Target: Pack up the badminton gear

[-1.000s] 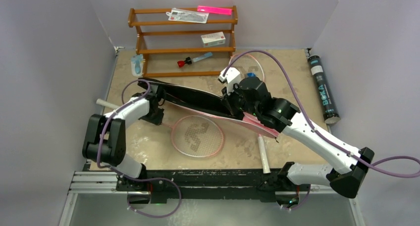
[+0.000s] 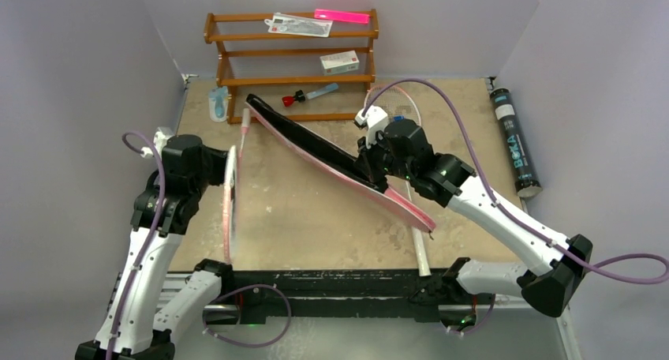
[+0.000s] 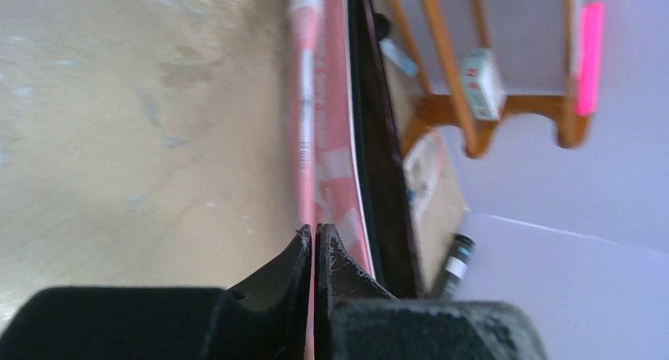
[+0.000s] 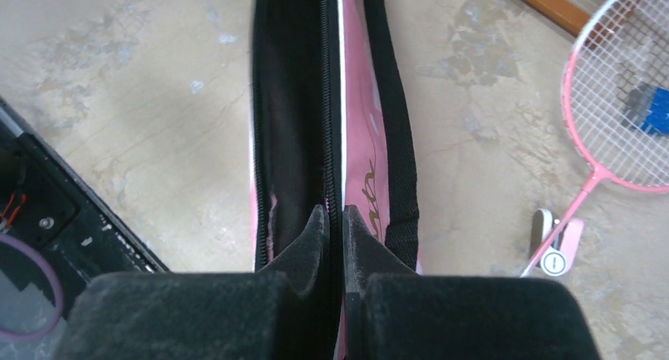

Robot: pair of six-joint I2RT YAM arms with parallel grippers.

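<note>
My left gripper is shut on the pink shaft of a racket (image 3: 306,139), which hangs nearly edge-on at the left in the top view (image 2: 230,202), its white handle pointing toward the rack. The long pink bag (image 2: 308,147) with black open interior lies diagonally across the middle. My right gripper is shut on the bag's zipper edge (image 4: 331,139). A second pink racket (image 4: 599,170) lies beyond the bag at the right, its handle (image 2: 420,249) at the front edge.
A wooden rack (image 2: 260,81) with small boxes stands at the back, with a blue-handled item (image 2: 319,93) beneath it. A black tube (image 2: 514,139) lies along the right edge. The front middle of the table is clear.
The racket in my left gripper has swung from lying flat at the middle to edge-on at the left. The bag's left end has moved back. My right gripper shifted slightly.
</note>
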